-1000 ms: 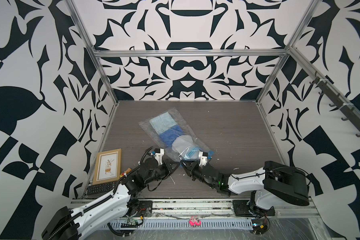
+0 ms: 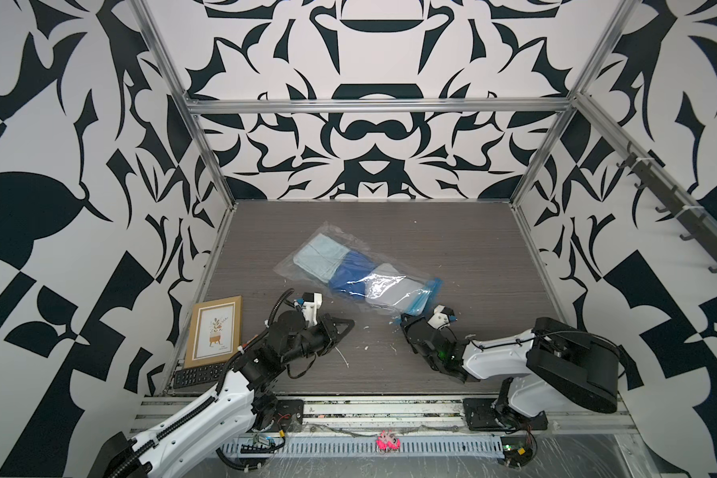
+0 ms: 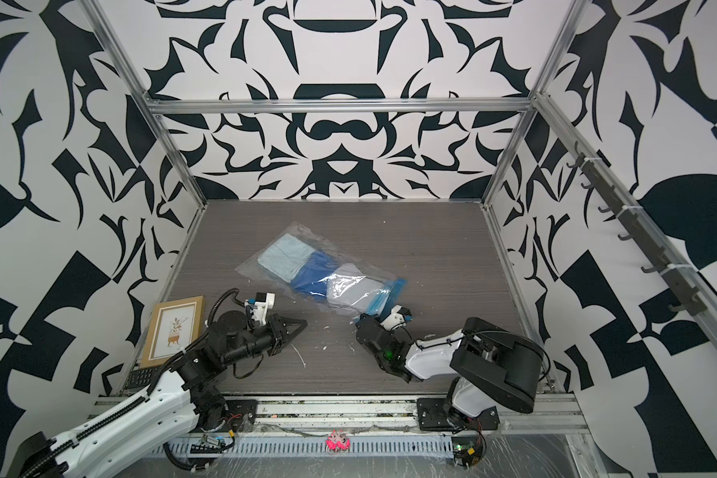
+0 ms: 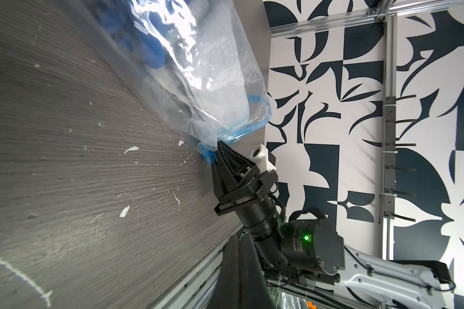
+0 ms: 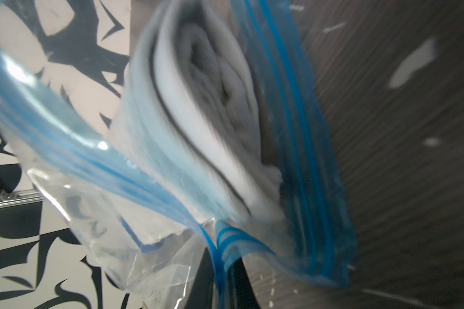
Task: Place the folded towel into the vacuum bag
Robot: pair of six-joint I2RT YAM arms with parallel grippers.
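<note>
A clear vacuum bag (image 2: 301,280) with a blue zip edge (image 5: 314,206) lies slantwise on the table. Inside it, light-blue (image 2: 320,256), dark-blue (image 2: 350,272) and whitish (image 2: 386,285) cloth sections lie in a row. The right wrist view, partly blurred, looks into the bag's gaping mouth at a folded whitish towel (image 5: 196,118). My right gripper is shut on the bag's mouth at its near corner, the blue strip running between its fingers. My left gripper (image 2: 352,325) is shut, apart from the bag, nothing showing between its fingers.
A framed picture (image 2: 214,331) leans at the table's left front, with a black keyboard (image 2: 199,376) below it. White scraps (image 4: 131,149) dot the tabletop. The back and right of the table are clear.
My right gripper has moved right, away from the left one, dragging the bag's mouth end with it. The bag now lies at a flatter slant. The left arm has barely moved.
</note>
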